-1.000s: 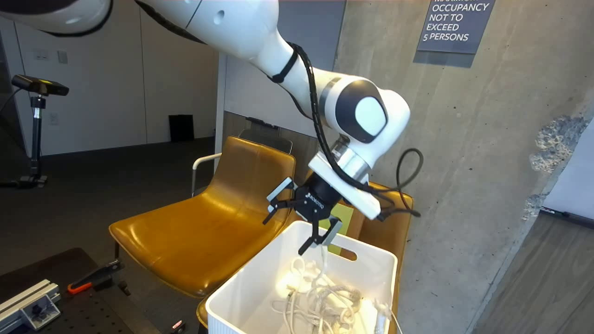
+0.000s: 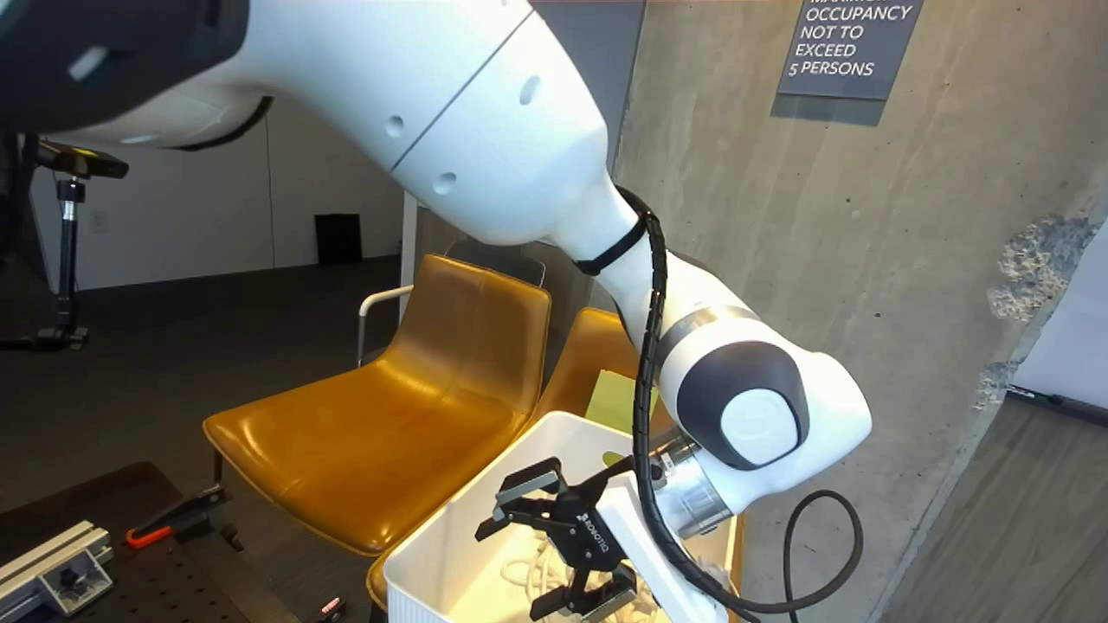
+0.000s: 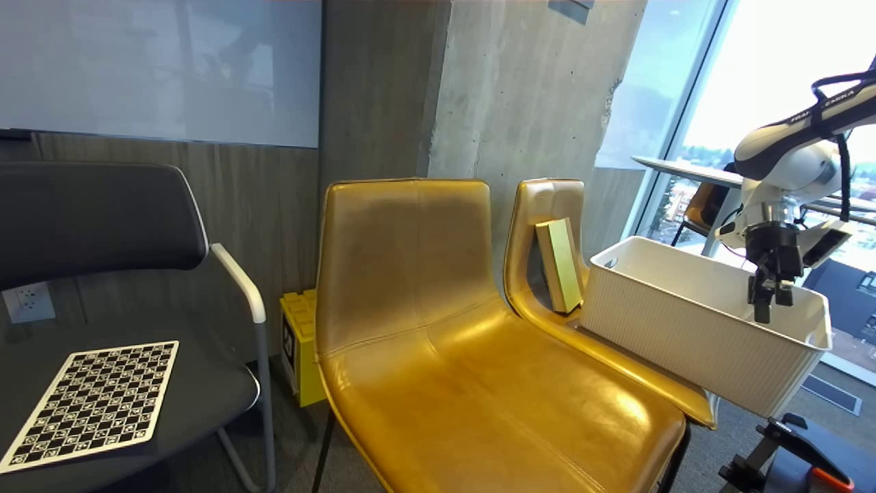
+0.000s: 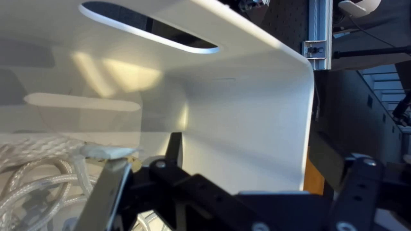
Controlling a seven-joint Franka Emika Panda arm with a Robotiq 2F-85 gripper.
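My gripper (image 2: 556,550) is open over the white bin (image 2: 473,524), with its fingers spread wide and nothing gripped between them. In exterior view 2, the fingertips (image 3: 762,312) reach the level of the bin's near rim. White cords (image 4: 57,179) lie in loops on the bin floor in the wrist view, at the lower left. A whitish piece (image 4: 109,151) shows at the tip of the left finger; whether it touches is unclear. The other finger appears beyond the bin's edge in that view. Much of the cord pile is hidden behind the gripper in exterior view 1.
The bin rests on a tan chair against a concrete wall. Another tan chair (image 2: 379,405) stands beside it, empty. A yellow-green box (image 3: 560,264) leans on the chair behind the bin. A black cable (image 2: 847,571) loops off the wrist.
My arm has come down and toward the right in exterior view 1, bringing the open gripper lower at the bin. A white strand seen beneath the lower finger earlier is now hidden there.
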